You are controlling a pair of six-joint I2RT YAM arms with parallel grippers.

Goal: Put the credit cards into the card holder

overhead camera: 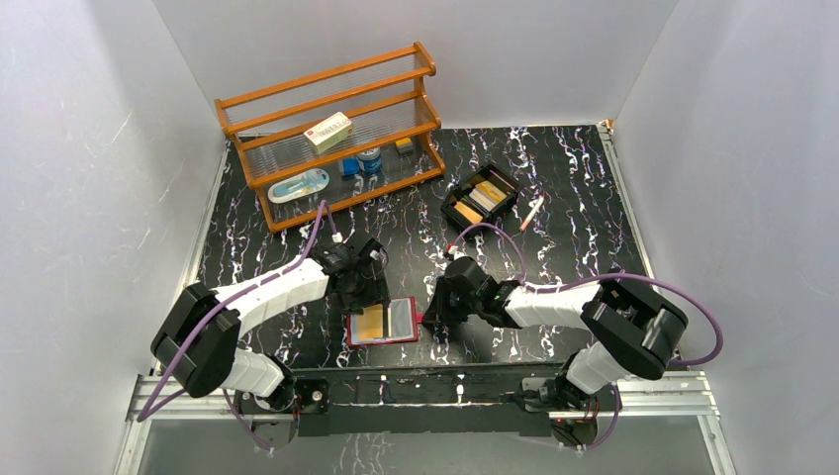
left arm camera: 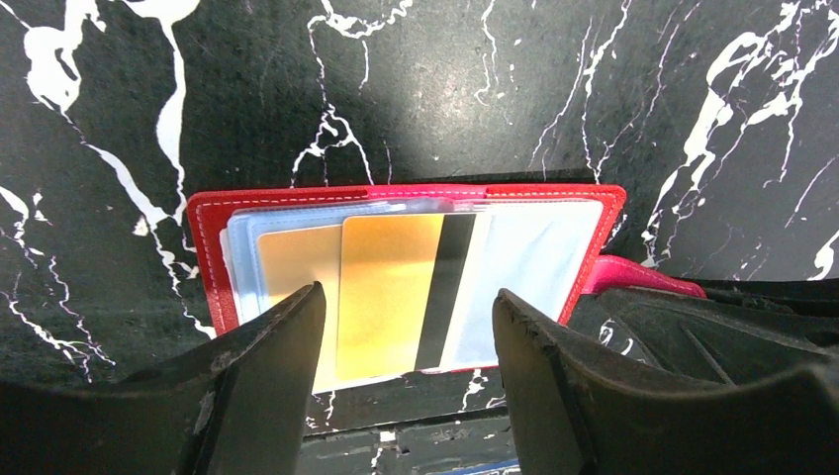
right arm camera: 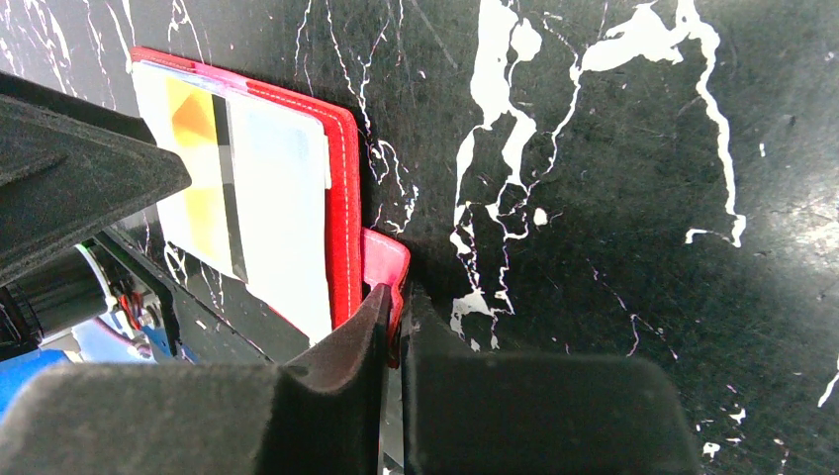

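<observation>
The red card holder [overhead camera: 410, 319] lies open at the table's front, with clear sleeves. A yellow card with a black stripe [left arm camera: 388, 292] lies on its sleeves, over a plainer tan card [left arm camera: 289, 257]. My left gripper [overhead camera: 368, 297] is open above the holder, its fingertips either side of the yellow card in the left wrist view. My right gripper is shut on the holder's red strap [right arm camera: 385, 253] at its right side.
A black box of cards [overhead camera: 481, 198] stands at the back right beside a pen [overhead camera: 532, 212]. A wooden rack [overhead camera: 431, 119] with small items is at the back left. Middle table is mostly clear.
</observation>
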